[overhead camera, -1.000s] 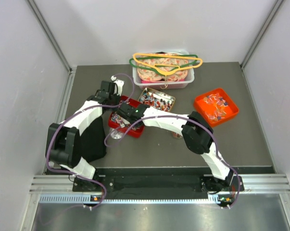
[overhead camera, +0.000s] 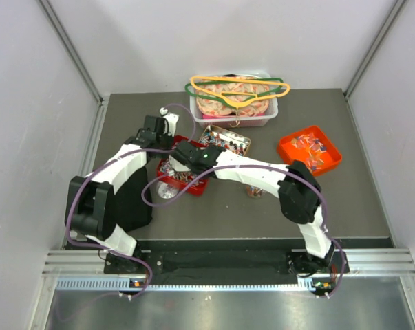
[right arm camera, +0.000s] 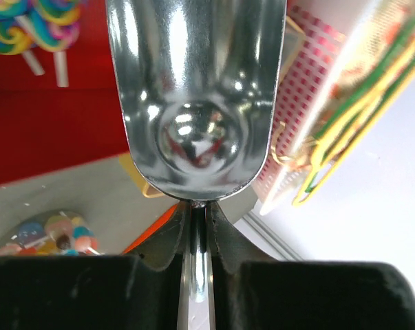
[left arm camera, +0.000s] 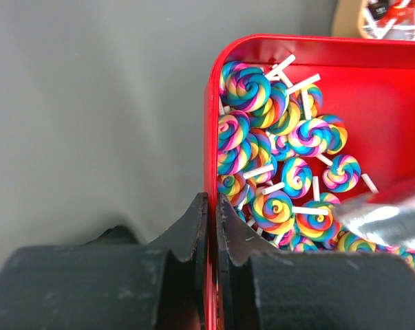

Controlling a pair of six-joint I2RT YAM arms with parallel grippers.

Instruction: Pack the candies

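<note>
The red bin [overhead camera: 199, 188] stands left of the table's middle, with many rainbow-swirl lollipops [left arm camera: 272, 209] heaped along its left side in the left wrist view. My left gripper is shut on the bin's side wall, one finger inside and one outside. Within the right wrist view, my right gripper is shut on the handle of a shiny metal scoop [right arm camera: 193, 55]. No candy shows on the scoop face in that view. The scoop's blurred end hangs over the lollipops at the right of the left wrist view.
A tray of wrapped candies [overhead camera: 240, 143] lies just behind the bin. Farther right sits an orange bin [overhead camera: 336, 159] with candies. At the back, a white basket [overhead camera: 255, 122] carries hangers. A clear jar [overhead camera: 254, 192] stands partly under my right arm; front right is free.
The red bin moved a little right. My left arm has barely moved.
</note>
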